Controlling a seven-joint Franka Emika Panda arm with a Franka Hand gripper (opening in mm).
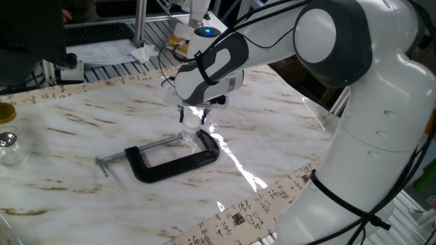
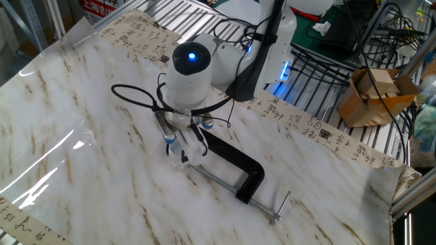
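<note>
A black C-clamp (image 1: 174,167) with a silver screw rod (image 1: 155,146) lies flat on the marbled table; in exterior view 2 its dark frame (image 2: 235,157) is partly covered by the wrist. Near the clamp's jaw end is a clear, see-through object (image 1: 189,135), seemingly glass or plastic, its outline hard to make out. Directly above it, my gripper (image 1: 193,116) points down, its fingers standing apart on either side of the clear object's upper part. Whether they press on it cannot be told. From the other side, the gripper (image 2: 184,137) partly hides the same spot.
Jars (image 1: 9,139) stand at the left table edge. Patterned paper strips border the tabletop (image 1: 61,194), which is otherwise mostly clear. Beyond the table are a keyboard (image 1: 99,33) and a cardboard box (image 2: 377,96). A black cable loop (image 2: 133,95) hangs beside the wrist.
</note>
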